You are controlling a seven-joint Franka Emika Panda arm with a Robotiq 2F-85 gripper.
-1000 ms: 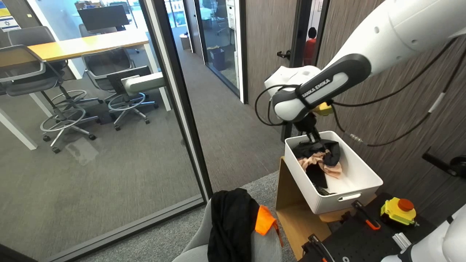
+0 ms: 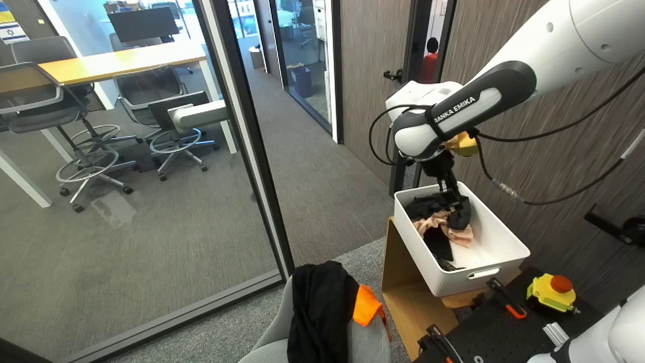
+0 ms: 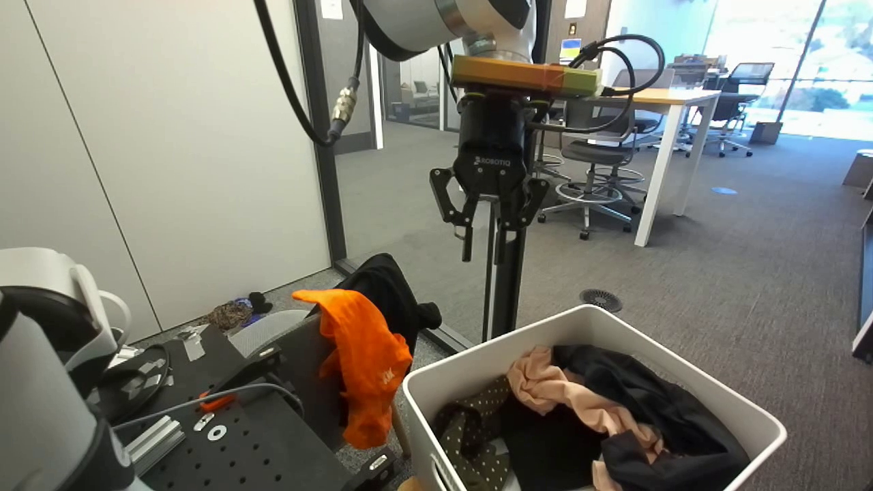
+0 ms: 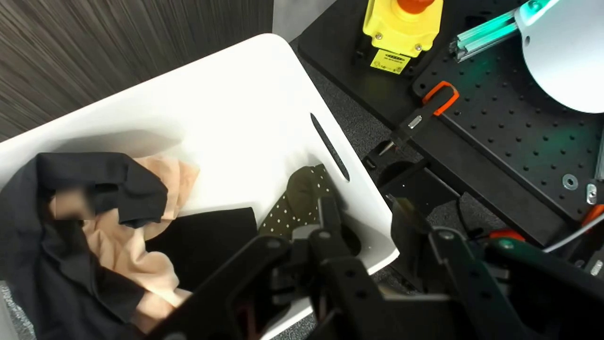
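Note:
My gripper points down with its fingers apart, and only air shows between its fingers. It hangs higher than the white bin; in exterior view 1 its tips overlap the bin's far end. Inside the bin lie a black garment, a crumpled peach cloth and an olive polka-dot cloth. A flat black cloth is spread beside the peach one. On the grey chair, a black garment is draped with an orange cloth next to it.
The bin stands on a wooden stand. Beside it is a black perforated table with clamps and a yellow emergency-stop box. A wood-panelled wall runs along one side of the bin, and a glass partition stands beyond the chair.
In exterior view 1 the arm and gripper have shifted right and slightly upward. The bin, its clothes and the garments on the chair look the same.

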